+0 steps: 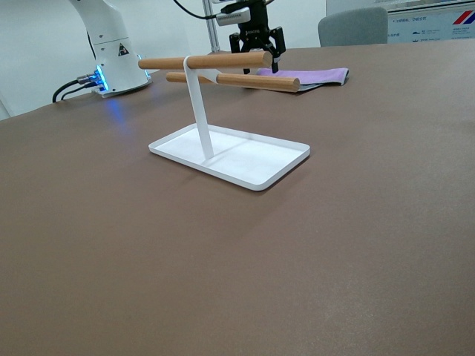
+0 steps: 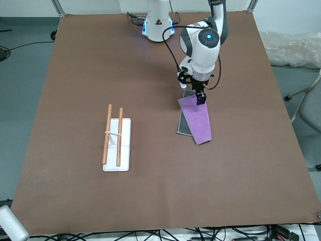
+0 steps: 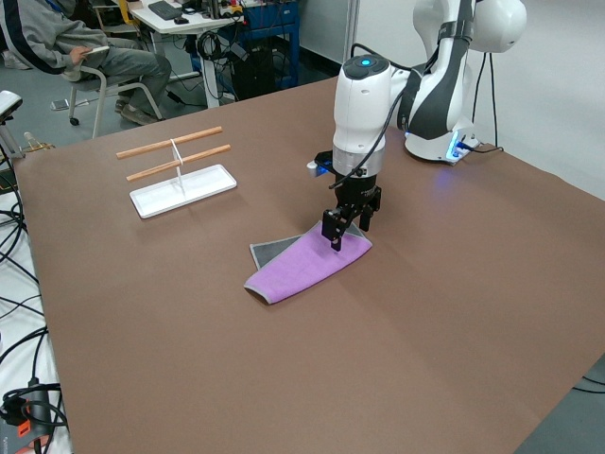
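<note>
My black gripper (image 2: 199,99) hangs over the far end of a purple cloth (image 2: 195,119), which lies on a grey cloth (image 2: 183,126) on the brown table. In the right view the gripper (image 3: 337,236) is low at the cloth's upper edge; whether it is open or shut I cannot tell. A white tray stand (image 2: 124,150) with two wooden bars (image 1: 200,61) stands apart, to the left of the cloths in the left view and closest in the top view.
The robot base (image 2: 158,30) sits at the back edge with cables. The brown table (image 2: 150,196) is otherwise clear. Cables run beyond the near edge in the left view.
</note>
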